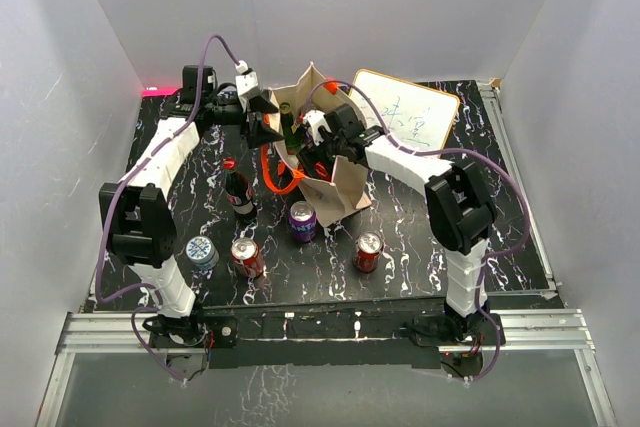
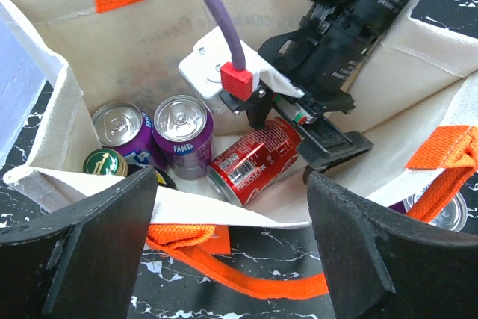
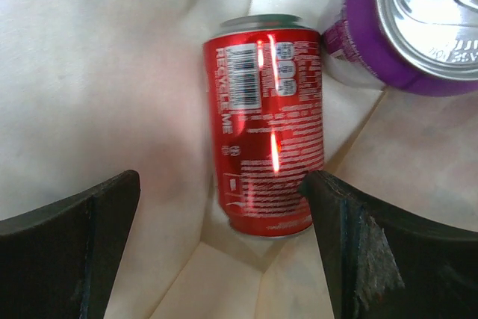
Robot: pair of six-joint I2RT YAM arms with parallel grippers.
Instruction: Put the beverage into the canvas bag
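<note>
The canvas bag (image 1: 340,197) holds a red can (image 2: 254,158) lying on its side, two purple Fanta cans (image 2: 183,136) standing, and a green-topped bottle (image 2: 104,162). My right gripper (image 1: 322,152) is open inside the bag; in the right wrist view its fingers flank the lower end of the red can (image 3: 265,125). My left gripper (image 1: 258,119) stands open at the bag's left rim, with the orange handle beyond its fingers in the left wrist view.
A cola bottle (image 1: 238,192), a purple can (image 1: 303,222), two red cans (image 1: 247,259) (image 1: 367,252) and a pale-topped can (image 1: 201,252) stand outside the bag. A whiteboard (image 1: 410,112) lies at back right.
</note>
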